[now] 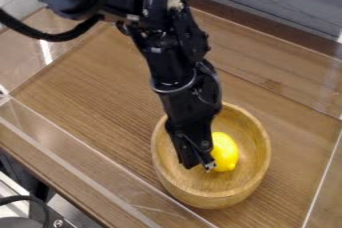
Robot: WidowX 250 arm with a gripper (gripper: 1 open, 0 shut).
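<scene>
A round wooden bowl (pixel 185 180) holds a yellow object (pixel 226 150), which looks like a lemon, on its right side. My black arm reaches down from the upper left into the bowl, with the gripper (pixel 202 162) low inside it, just left of the yellow object. The fingertips are small and dark against the arm; nothing clearly shows held between them, and the gripper looks shut.
The wooden table (pixel 80 96) is bare around the bowl. A pale wall (pixel 267 2) runs along the back. Dark cables (pixel 40 204) hang at the lower left, off the table's edge.
</scene>
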